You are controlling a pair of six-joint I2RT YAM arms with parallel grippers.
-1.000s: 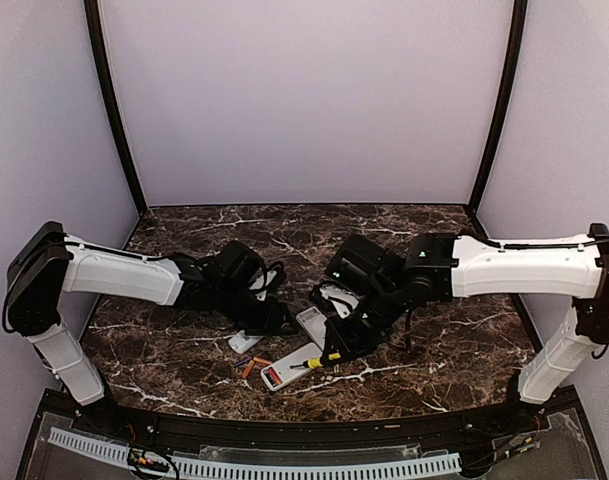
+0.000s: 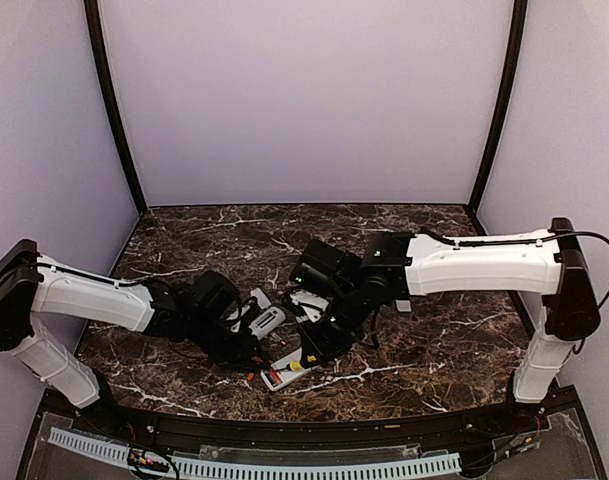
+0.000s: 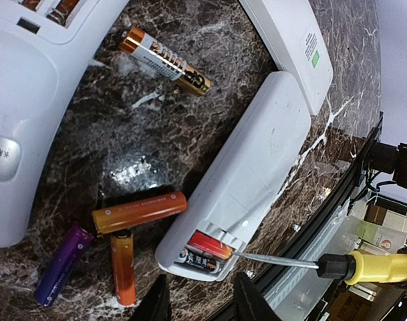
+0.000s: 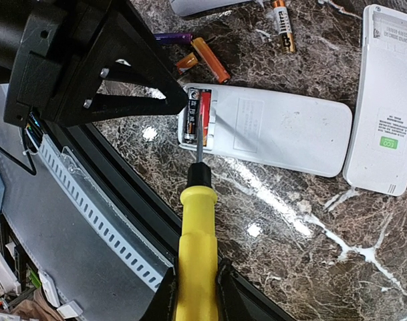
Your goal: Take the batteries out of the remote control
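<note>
A white remote [image 3: 250,154] lies with its battery bay open at one end, holding a red battery [image 3: 210,245] and a dark battery [image 4: 192,117]. My right gripper is shut on a yellow screwdriver [image 4: 198,247], whose tip reaches into the bay at the red battery. My left gripper hovers beside that end of the remote, its fingers apart with nothing visible between them. Loose batteries lie nearby: orange [image 3: 140,212], another orange [image 3: 123,267], purple [image 3: 63,264] and gold-silver [image 3: 164,61].
Another white device [image 3: 16,154] lies to the left in the left wrist view, and a white case lies alongside the remote. The table's metal front edge is close to the bay end. The back of the table is clear.
My left arm has moved forward and down toward the remote's battery end. My right arm has shifted left with the screwdriver.
</note>
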